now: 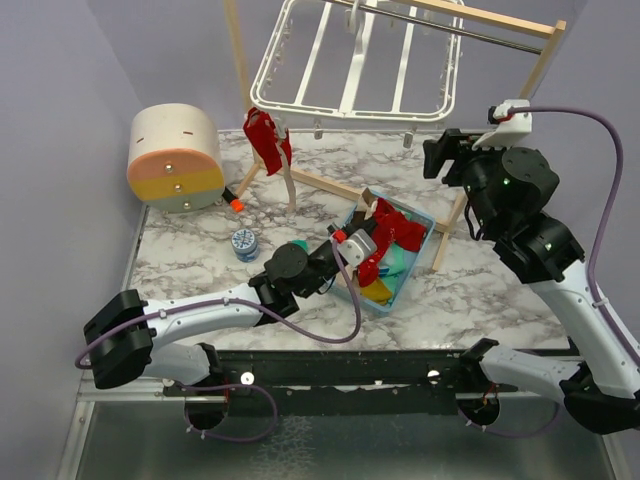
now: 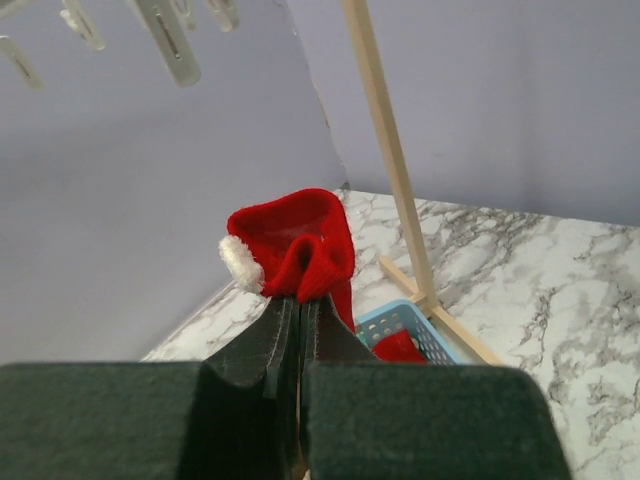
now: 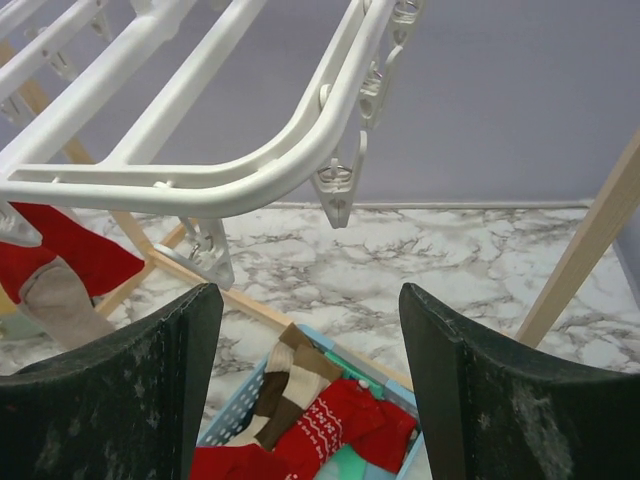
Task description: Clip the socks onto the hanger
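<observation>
My left gripper is shut on a red sock (image 2: 300,240) with a white fluffy patch, standing up from the fingertips. In the top view the left gripper (image 1: 374,228) is over the blue basket (image 1: 415,268). The white hanger (image 1: 350,112) hangs at the back, its clips pointing down. From its front left clip hangs a red sock with a pale part (image 1: 268,140). My right gripper is open and empty, facing a front right clip (image 3: 338,185) across a gap. More socks, including a red one with white stripes (image 3: 325,425), lie in the basket.
A wooden stand (image 1: 540,80) carries the hanger's metal bar. At the back left sits a drawer box (image 1: 175,155), near a dark marker with an orange end (image 1: 233,200) and a blue-and-white tin (image 1: 245,244). The marble tabletop is clear at the right.
</observation>
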